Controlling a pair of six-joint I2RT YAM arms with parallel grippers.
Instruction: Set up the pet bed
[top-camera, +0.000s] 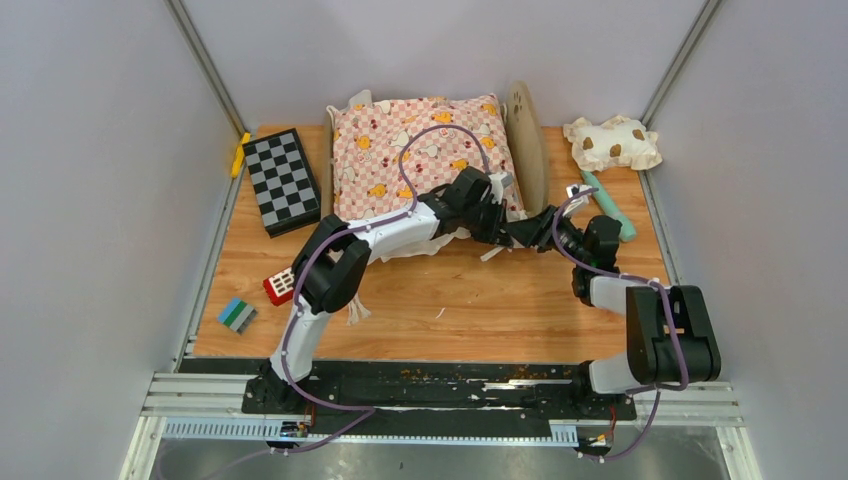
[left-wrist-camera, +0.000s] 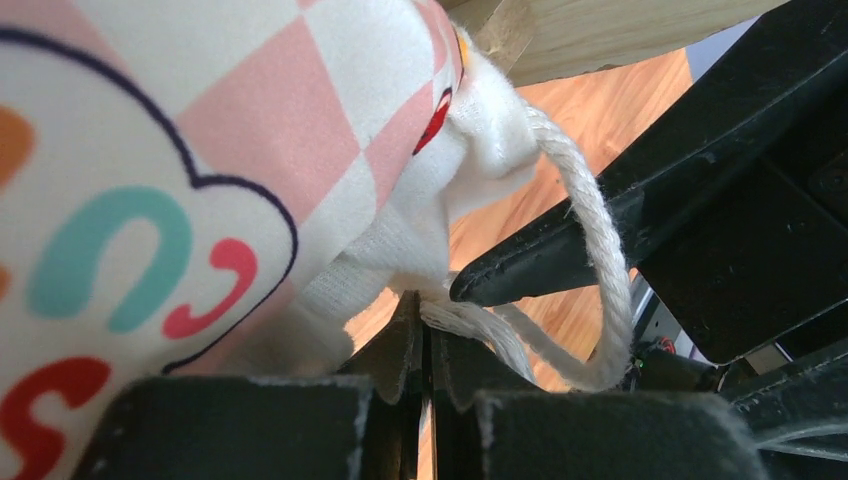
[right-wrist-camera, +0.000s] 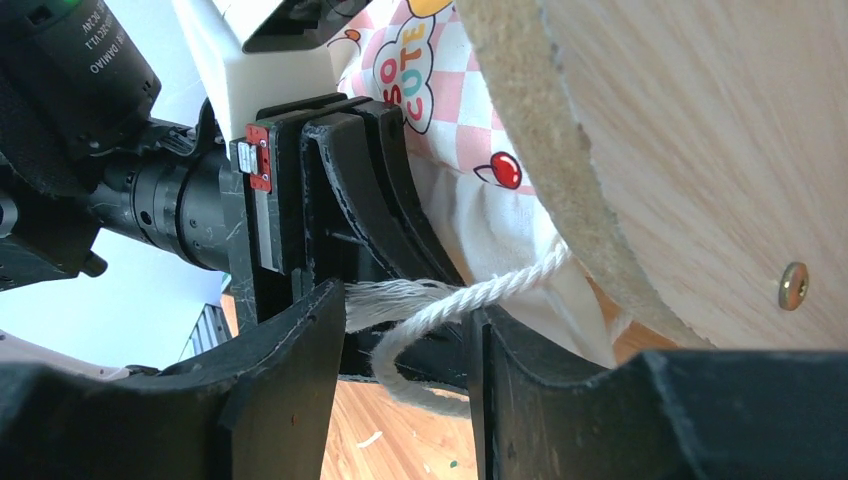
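A pink-and-white checked cushion (top-camera: 410, 160) with a white underside lies between upright side boards of a wooden bed frame (top-camera: 527, 140). At its front right corner is a white cord (right-wrist-camera: 505, 286), coming past the side board and bending into a loop. My left gripper (top-camera: 498, 238) is shut at that corner; cord strands (left-wrist-camera: 450, 313) show at its fingertips. Facing it from the right, my right gripper is part open, its fingers on either side of the cord loop and close to the left gripper's fingers. Top view hides most of the cord behind both grippers.
A black-and-grey checkered board (top-camera: 283, 181) lies at the left, with a red block (top-camera: 279, 287) and a striped block (top-camera: 237, 315) nearer the front. A small cream pillow (top-camera: 612, 144) and teal roll (top-camera: 609, 205) lie at the right. The front table middle is mostly clear.
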